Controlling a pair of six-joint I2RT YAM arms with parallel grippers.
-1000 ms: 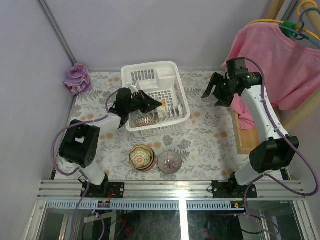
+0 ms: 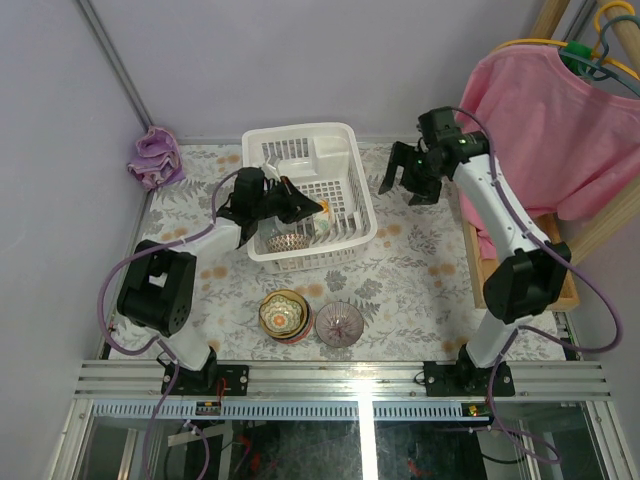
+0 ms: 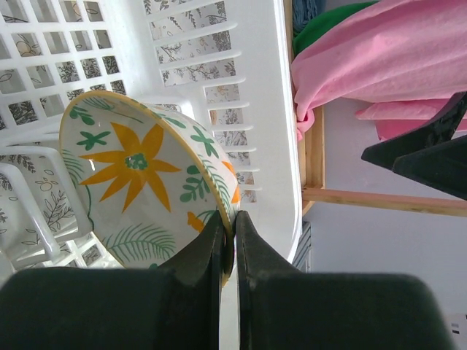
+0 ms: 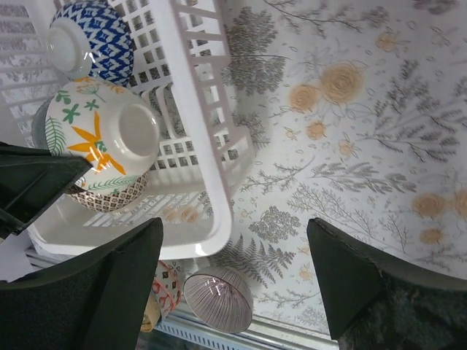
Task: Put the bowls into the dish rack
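Note:
A white dish rack holds bowls. My left gripper is shut on the rim of a white bowl with orange flowers, tilted inside the rack. In the right wrist view a blue zigzag bowl and a speckled bowl also sit in the rack. Outside it, in front, stand a stack of patterned bowls and a ribbed bowl. My right gripper hangs right of the rack with its fingers apart and empty.
A pink garment on hangers and a wooden frame stand on the right. A purple cloth lies at the back left. The patterned table is clear right of the rack.
The right arm has moved left toward the rack, its gripper slightly higher in the top view. The left gripper stays in the same place over the rack.

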